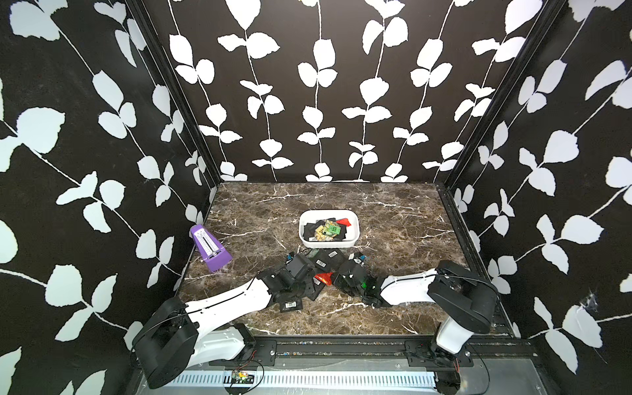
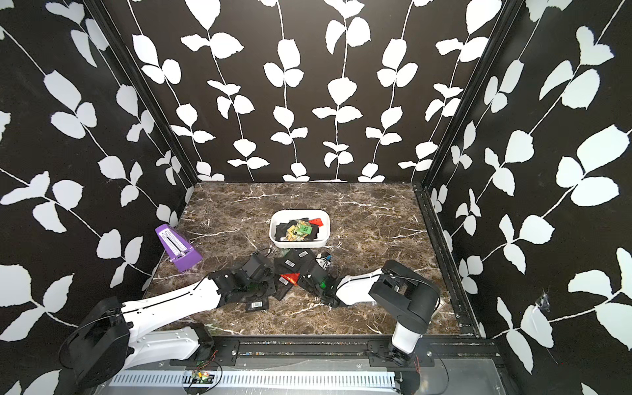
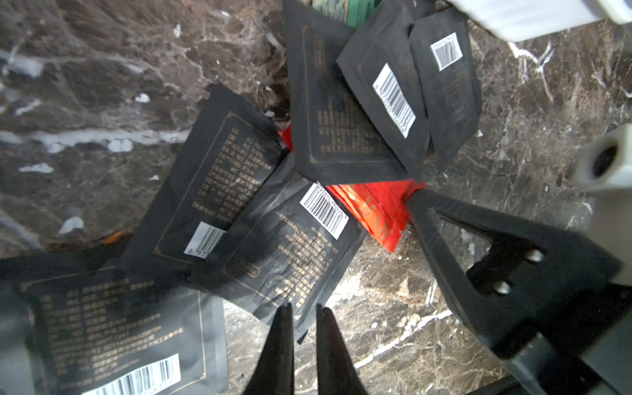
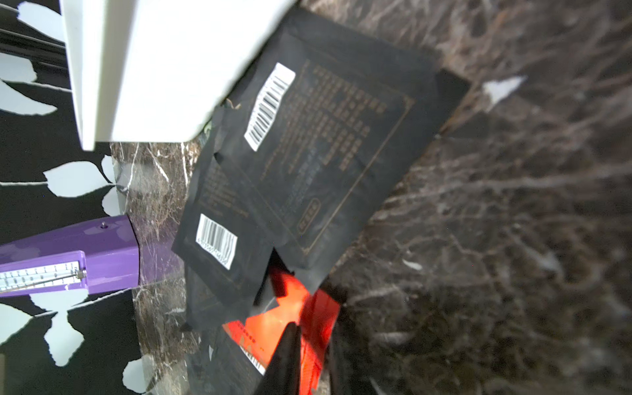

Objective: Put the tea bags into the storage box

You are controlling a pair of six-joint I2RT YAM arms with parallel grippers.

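Observation:
The white storage box stands mid-table with black, red, green and gold tea bags in it. In front of it lies a loose pile of black tea bags, with a red tea bag partly beneath them. My left gripper is slightly open over the lower edge of a black bag, a narrow gap between its fingertips. At the red bag's free end is my right gripper, also slightly open; red shows between its fingers, and whether they touch it is unclear. Beneath the upper black bags a green tea bag peeks out.
A purple object with a white scale stands at the table's left edge. One black tea bag lies partly under another at the pile's near left. The right side and back of the table are bare. Both grippers are close together.

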